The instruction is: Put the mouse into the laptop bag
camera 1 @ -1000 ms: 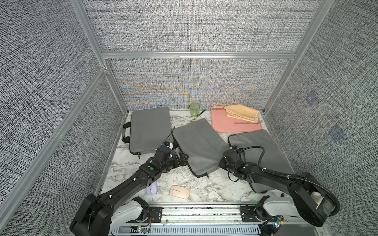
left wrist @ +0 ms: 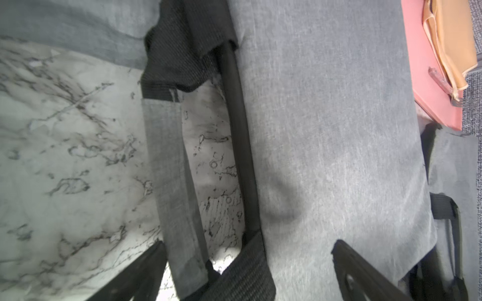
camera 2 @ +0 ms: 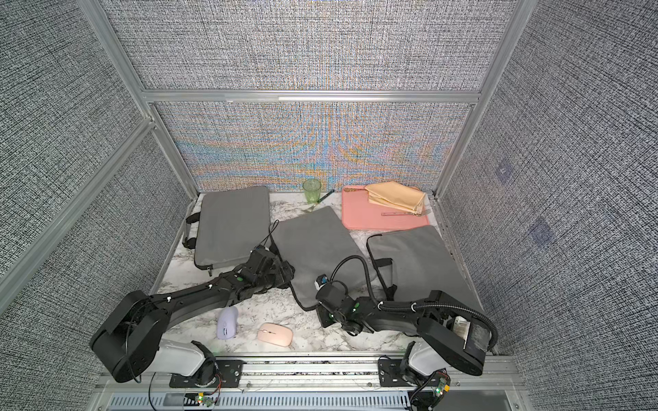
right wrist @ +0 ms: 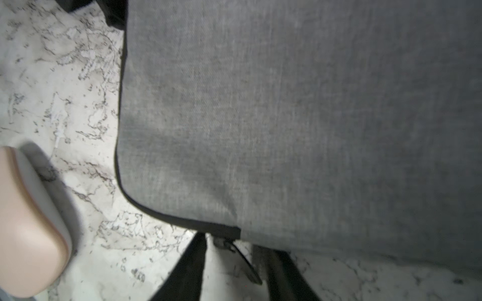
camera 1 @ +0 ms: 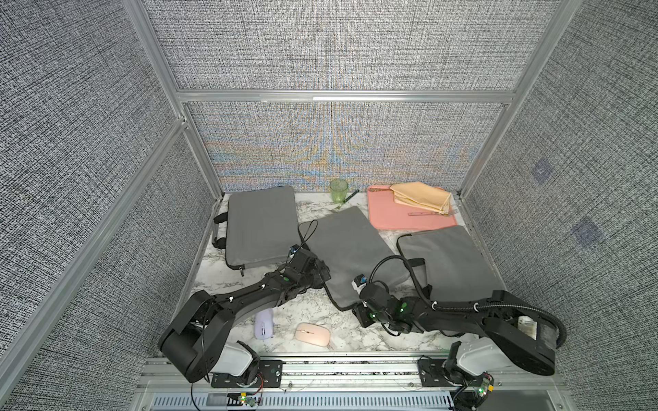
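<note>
A grey laptop bag [camera 1: 353, 250] lies flat and askew in the middle of the table. My left gripper is at its left edge, open, with the bag's handle [left wrist: 175, 185] running down between its fingers. At the near corner, my right gripper has its fingers apart on either side of the small dark zipper pull [right wrist: 246, 263]; no grip on it shows. A pale pink mouse [camera 1: 312, 334] rests on the near table, left of my right gripper. Farther left, beside the left forearm, is a lavender mouse [camera 1: 264, 324].
More grey bags lie at the left [camera 1: 262, 222] and right [camera 1: 452, 260]. A pink case [camera 1: 384, 218] with a yellow pouch [camera 1: 421, 196] is at the back right, near a green glass [camera 1: 338, 190]. Marble table shows bare around the mice.
My right gripper has moved left and toward the front along the bag's near edge to its corner. The left gripper shifted slightly onto the handle side. Both mice stay put.
</note>
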